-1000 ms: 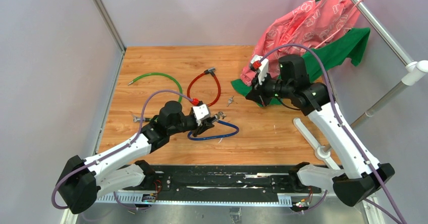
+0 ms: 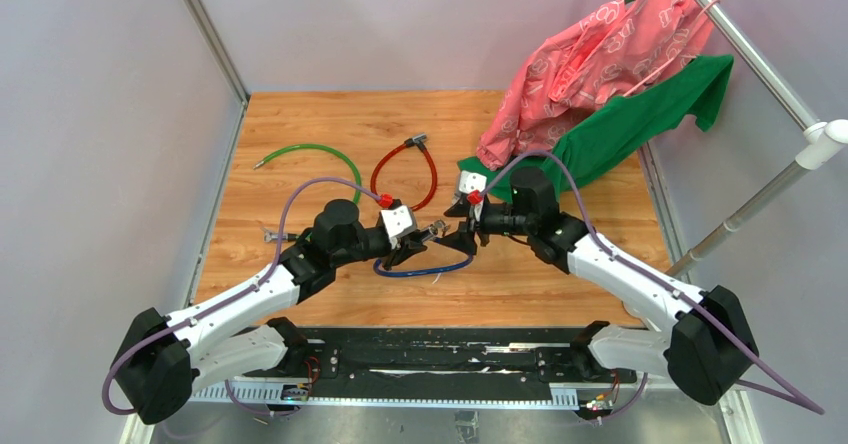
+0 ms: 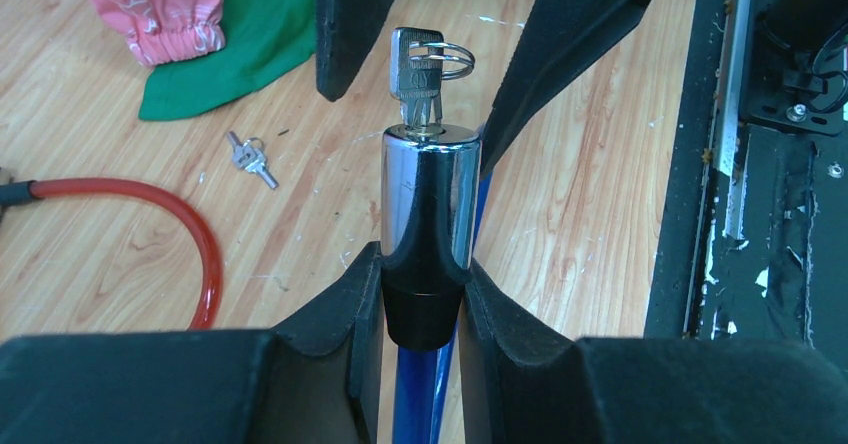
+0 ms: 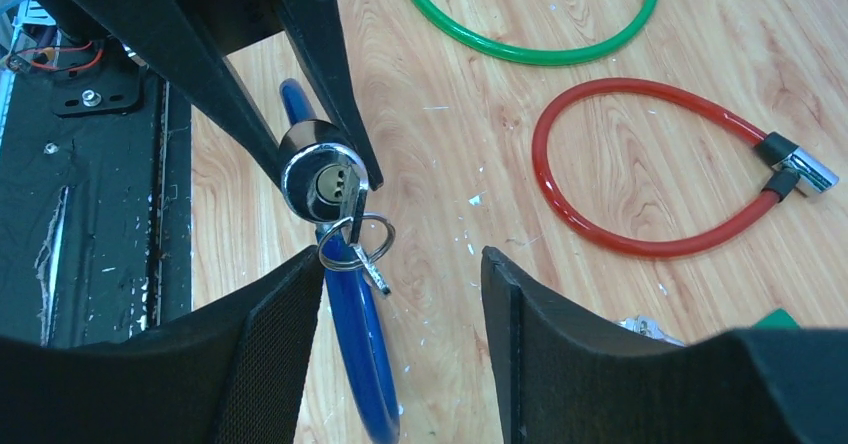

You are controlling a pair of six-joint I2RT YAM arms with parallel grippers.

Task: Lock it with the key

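Observation:
My left gripper is shut on the chrome lock cylinder (image 3: 425,204) of the blue cable lock, holding it upright in the left wrist view. A key (image 3: 415,74) with a ring stands in the keyhole at its top. My right gripper is open around the key ring, with nothing gripped; in the left wrist view its dark fingers stand on either side of the key, apart from it.
A red cable lock (image 4: 650,244) and a green one (image 4: 540,56) lie on the wooden table (image 2: 290,124). Loose keys (image 3: 250,159) lie nearby. Pink and green cloths (image 2: 590,64) fill the back right.
My right arm has swung down and toward the left, from beside the green cloth to the lock and key. My left arm shows no visible change.

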